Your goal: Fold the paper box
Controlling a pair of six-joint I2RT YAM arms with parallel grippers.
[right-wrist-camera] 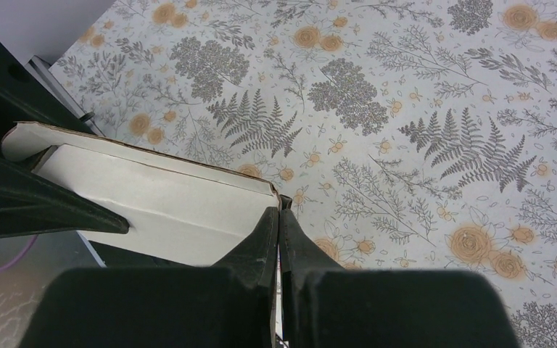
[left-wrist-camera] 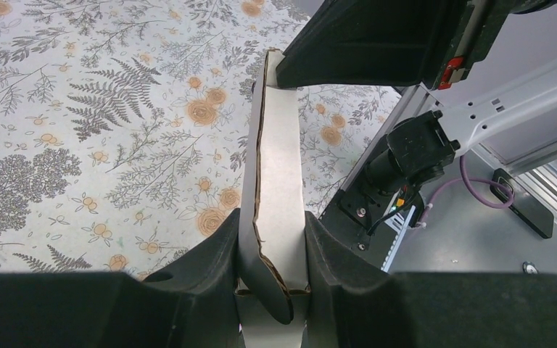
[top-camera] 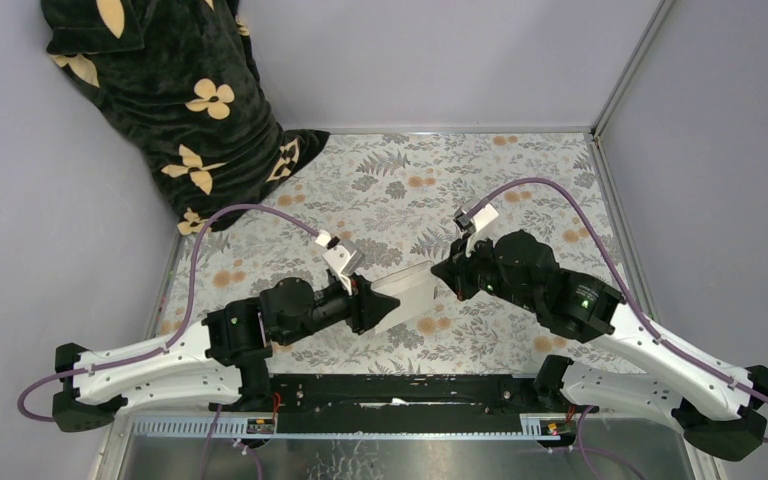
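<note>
A white cardboard paper box point(top-camera: 404, 298) with brown cut edges is held in the air between both arms. My left gripper point(top-camera: 370, 305) is shut on its near-left end; in the left wrist view the box point(left-wrist-camera: 281, 159) rises from between those fingers as a narrow strip with a thin flap along one side. My right gripper point(top-camera: 442, 273) is at the other end; in the right wrist view its fingertips point(right-wrist-camera: 268, 225) are closed on the end of the box point(right-wrist-camera: 159, 196), whose long top edge runs off to the left.
The floral mat point(top-camera: 500, 170) is clear around the grippers. A dark green cloth with yellow flowers point(top-camera: 175, 120) lies along the back left. Grey walls surround the mat, and a black strip runs along the front edge.
</note>
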